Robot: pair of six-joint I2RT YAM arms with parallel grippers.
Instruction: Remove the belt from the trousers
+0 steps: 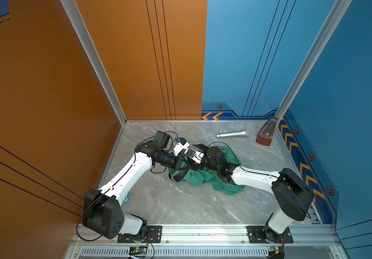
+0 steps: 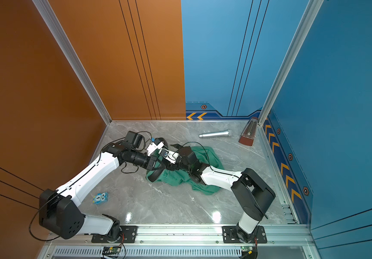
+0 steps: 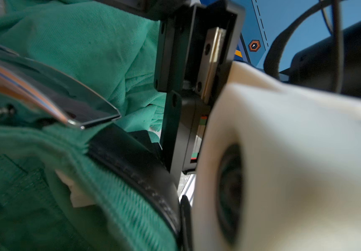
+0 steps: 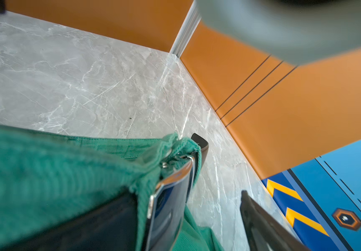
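Green trousers lie crumpled mid-table, a black belt running through their waistband; its shiny metal buckle sits at a loop. My left gripper is at the belt end of the waistband, shut; I cannot see anything between its fingers. My right gripper is right up against it on the right, open, with a finger beside the buckle. The grippers overlap in both top views, hiding much of the belt.
A silver cylinder lies at the back right, beside a red-brown object with a clear top. A small blue object lies at the front left. Orange and blue walls surround the table.
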